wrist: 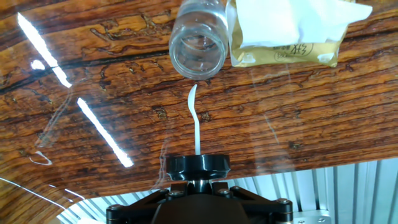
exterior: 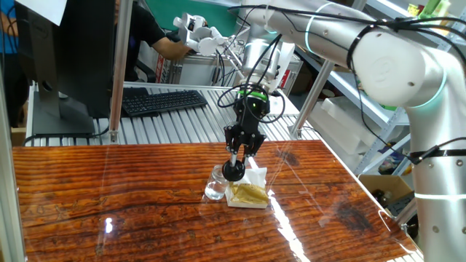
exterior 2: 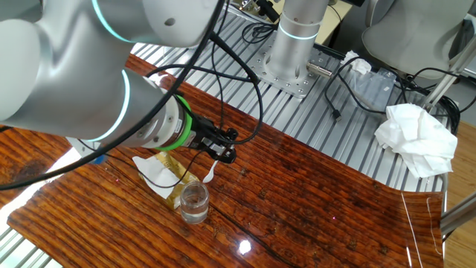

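Observation:
My gripper points down at the table, its fingers close together around a short metallic stem with a black round piece (wrist: 198,167) at its end. A thin white spoon-like stick (wrist: 194,118) reaches out from beyond the black piece towards a glass (wrist: 199,46); whether the two are joined is hidden. In exterior view 2 the white stick (exterior 2: 210,172) shows just below the gripper (exterior 2: 225,152). The clear glass (exterior 2: 195,202) stands upright with some clear liquid in it. From exterior view 1, the black piece (exterior: 233,171) appears beside the glass (exterior: 216,183), overlapping its edge.
Against the glass lies a gold tissue pack (exterior: 249,193) with white tissue coming out. The glossy wooden table (exterior: 116,196) is clear to the left and front. A keyboard (exterior: 164,102) and monitor (exterior: 65,65) sit behind it. Crumpled white paper (exterior 2: 416,140) lies at the far side.

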